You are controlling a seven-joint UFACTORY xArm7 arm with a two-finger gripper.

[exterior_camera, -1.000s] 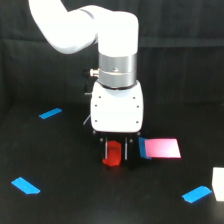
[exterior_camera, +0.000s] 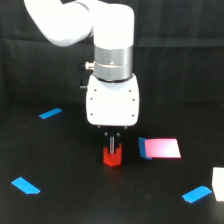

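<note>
A small red object (exterior_camera: pixel 112 158) stands on the dark table near the middle of the camera view. My white gripper (exterior_camera: pixel 112 143) points straight down over it. Its dark fingers are close together and overlap the upper part of the red object in this view. Whether they grip it, touch it or stand just in front of or behind it, I cannot tell. The dark fingers barely show against the dark background.
A pink pad with a blue left edge (exterior_camera: pixel 161 148) lies just right of the gripper. Blue tape strips (exterior_camera: pixel 26 186) mark the table at left, with others at back left and front right. A white item (exterior_camera: pixel 218 184) is at the right edge. The front middle is clear.
The gripper has moved slightly up in the view. Its fingers, spread to either side of the red object before, now look closer together. The red object appears in about the same place.
</note>
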